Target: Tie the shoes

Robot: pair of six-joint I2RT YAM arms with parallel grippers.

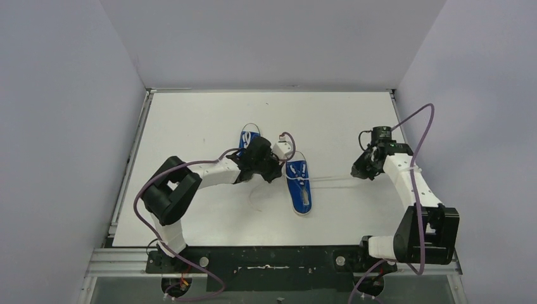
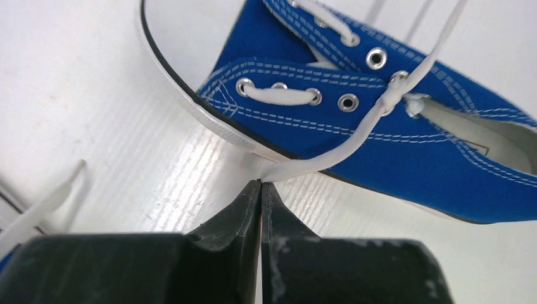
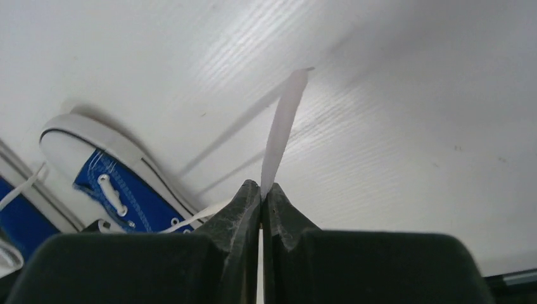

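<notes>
A blue canvas shoe (image 1: 297, 196) lies at the table's centre, its white lace (image 2: 335, 152) knotted across the eyelets. My left gripper is shut on one lace end beside that shoe. Out to the right, my right gripper is shut on the other lace, whose short free end sticks up from the fingertips; in the top view the lace stretches taut from shoe to gripper. A second blue shoe (image 1: 249, 135) lies behind, partly hidden by the left arm.
The white table (image 1: 316, 120) is otherwise clear at the back and front. Walls stand at both sides and behind. Purple cables loop over both arms.
</notes>
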